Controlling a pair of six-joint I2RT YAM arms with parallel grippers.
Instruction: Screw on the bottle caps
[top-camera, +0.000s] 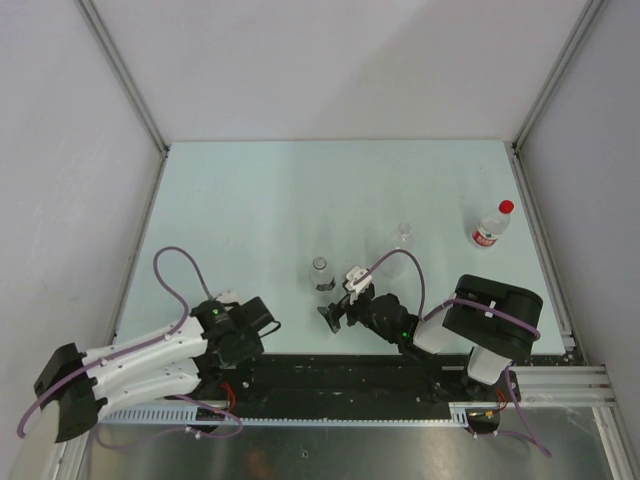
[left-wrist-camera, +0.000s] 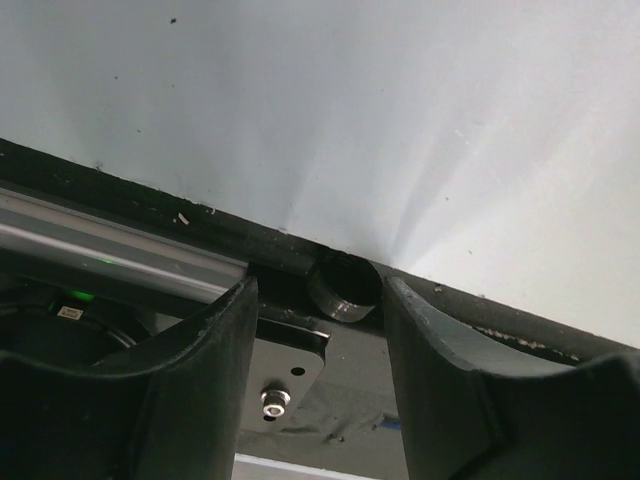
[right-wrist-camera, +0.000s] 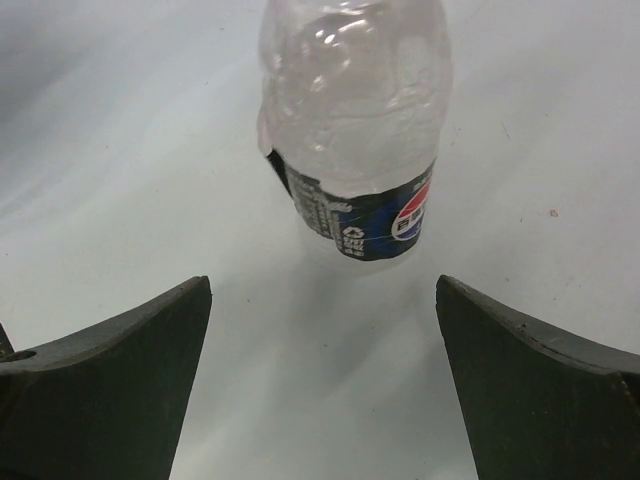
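Note:
My left gripper is part open at the board's front edge; between and beyond its fingertips a dark cap-like ring (left-wrist-camera: 343, 290) lies in the dark strip there. My right gripper stands open just short of a clear bottle with a Pepsi label (right-wrist-camera: 360, 215), nothing between its fingers. From above, that bottle (top-camera: 321, 275) stands upright left of the right arm. Another clear bottle (top-camera: 403, 240) stands behind that arm, and a red-capped bottle (top-camera: 492, 225) is at the far right.
The pale work board (top-camera: 250, 200) is clear across its back and left. A metal rail (left-wrist-camera: 110, 250) and a bracket with a bolt (left-wrist-camera: 275, 403) run along the front edge under my left gripper.

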